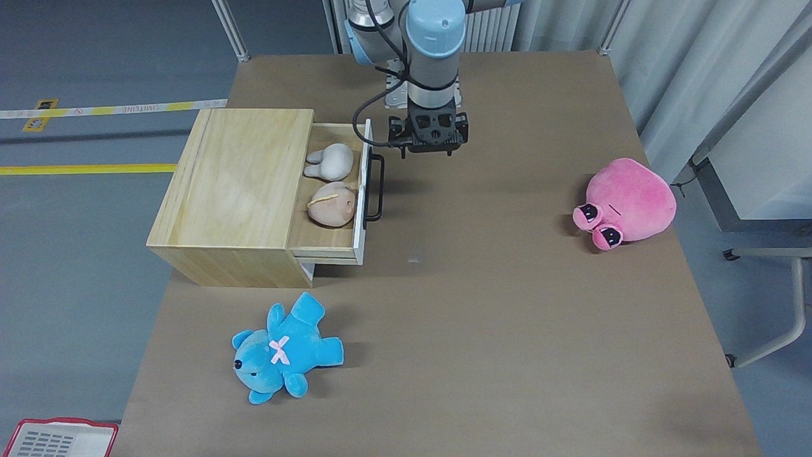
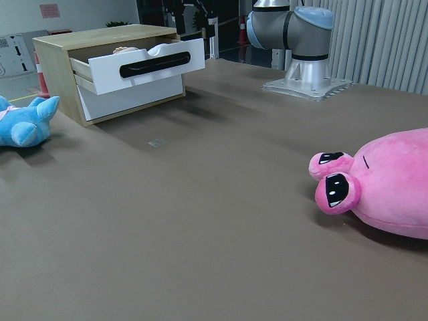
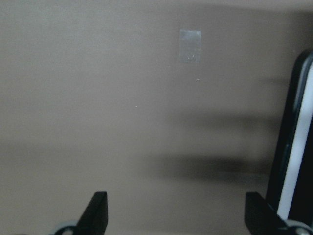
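My gripper hangs over the table just beyond the drawer's far right corner. In the wrist view its two fingers stand wide apart, open with only table between them; the black handle is at their right. The wooden cabinet has its top drawer pulled out, holding a white plush and a beige plush. A blue bear lies in front of the cabinet; a pink plush lies at the right.
The middle and front right of the table are bare. A red-rimmed basket stands off the table at the lower left. A curtain hangs behind the right edge.
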